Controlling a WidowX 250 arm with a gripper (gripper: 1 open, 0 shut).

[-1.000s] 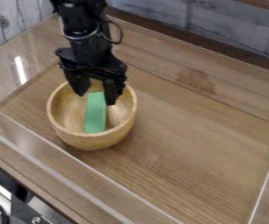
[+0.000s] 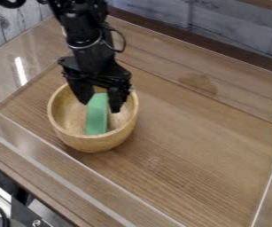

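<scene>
A round wooden bowl sits on the wooden table at centre-left, with an elongated green object lying inside it. My black gripper reaches down from the top, open, its fingers over the back part of the bowl, one on each side of the green object's upper end. Whether they touch it, I cannot tell.
The table is bare to the right of and in front of the bowl. A white strip runs along the left, with dark cables at the bottom-left corner and a raised edge at the top right.
The arm and gripper have shifted slightly over the bowl. The green object and bowl look nearly unchanged.
</scene>
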